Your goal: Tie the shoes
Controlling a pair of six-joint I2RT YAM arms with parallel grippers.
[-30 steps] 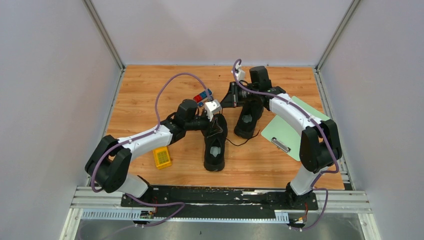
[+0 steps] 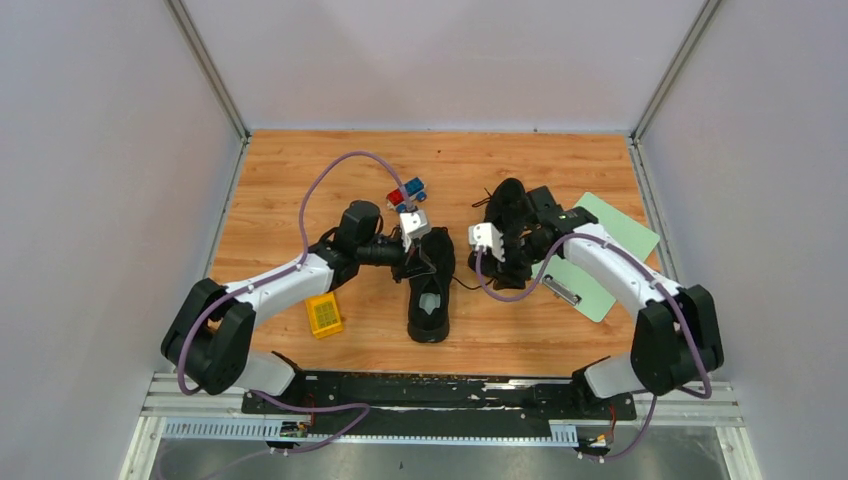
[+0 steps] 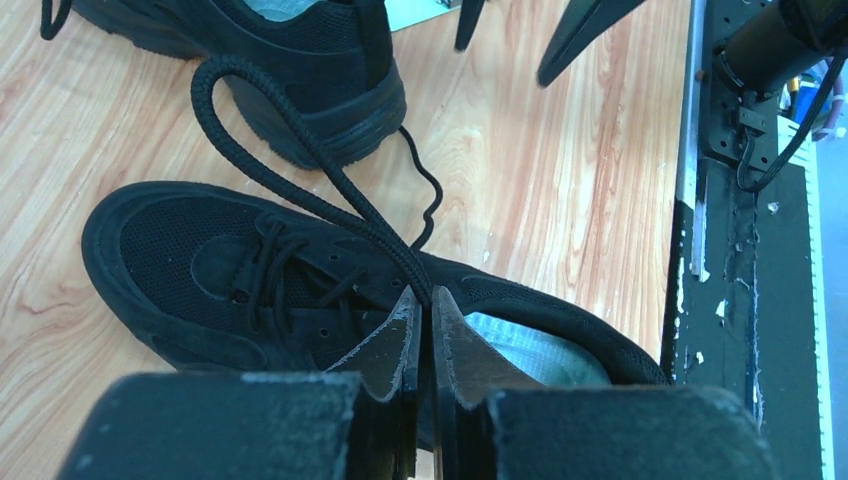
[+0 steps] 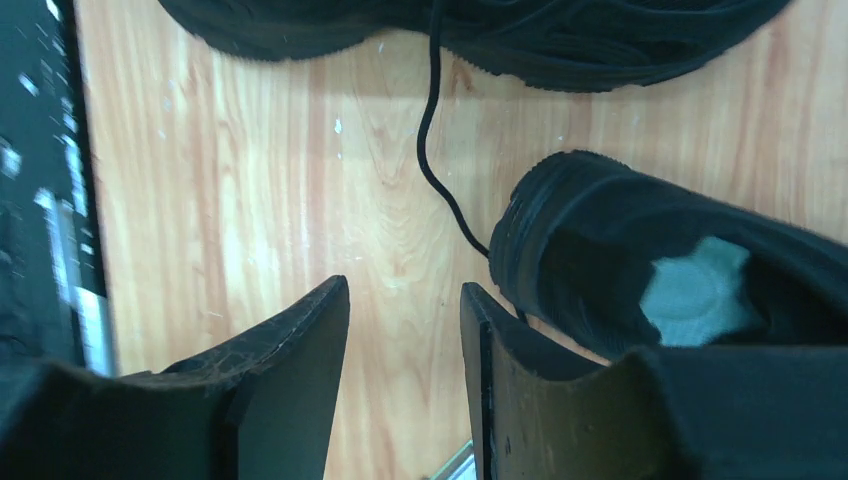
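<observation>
In the top view a black shoe (image 2: pixel 428 310) lies lengthwise at the centre, a second black shoe (image 2: pixel 500 200) to its right, partly under the right arm. My left gripper is shut on a black shoelace (image 3: pixel 340 190), held above the centre shoe, its looped part rising from the fingertips. My right gripper stands open over bare table beside the right shoe's heel (image 4: pixel 540 230), nothing between its fingers. A loose lace (image 4: pixel 432 150) runs across the wood between the shoes.
A green clipboard (image 2: pixel 600 300) lies at the right, a yellow object (image 2: pixel 325 315) at the front left and a red-and-blue toy (image 2: pixel 410 190) behind. The front middle of the table is partly clear.
My right gripper has moved from above the back of the right shoe toward the table's front and turned. The left gripper has shifted slightly, still on the lace.
</observation>
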